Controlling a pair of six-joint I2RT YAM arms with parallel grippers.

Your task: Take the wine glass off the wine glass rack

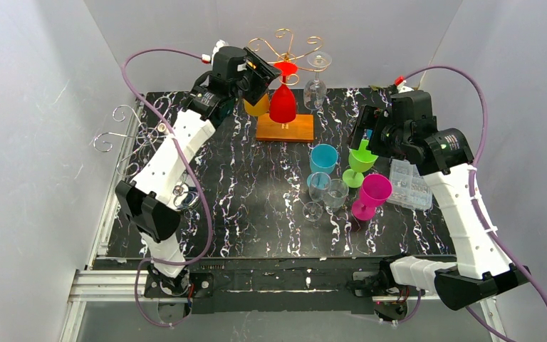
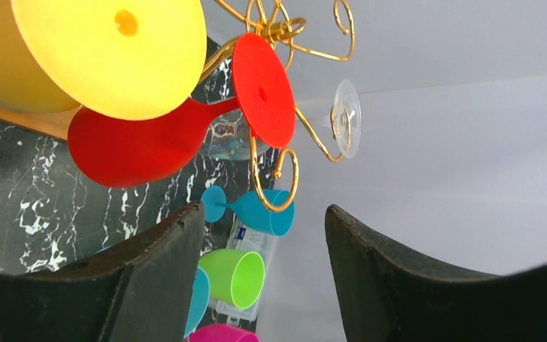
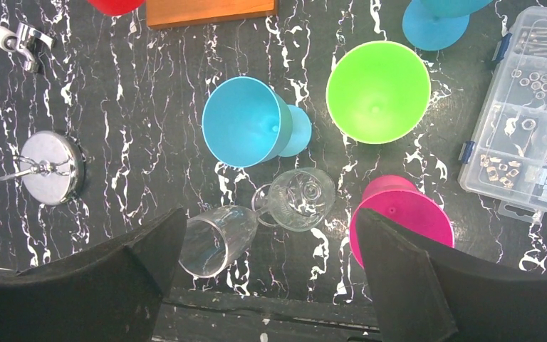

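Observation:
The gold rack (image 1: 285, 58) on its wooden base (image 1: 285, 132) holds a hanging red glass (image 1: 283, 107), a yellow glass (image 1: 255, 107) and a clear glass (image 1: 315, 92). My left gripper (image 1: 260, 75) is at the rack's front left, over the yellow glass in the top view; in the left wrist view its open fingers sit below the red glass's foot (image 2: 263, 89), with the yellow foot (image 2: 107, 50) at upper left, nothing between them. My right gripper (image 1: 367, 125) is open above the standing glasses, holding nothing.
Blue (image 3: 246, 121), green (image 3: 377, 92), pink (image 3: 406, 214) and clear glasses (image 3: 299, 199) stand at the centre right beside a plastic parts box (image 3: 513, 121). A silver rack (image 3: 50, 178) is at the left. The front middle-left counter is clear.

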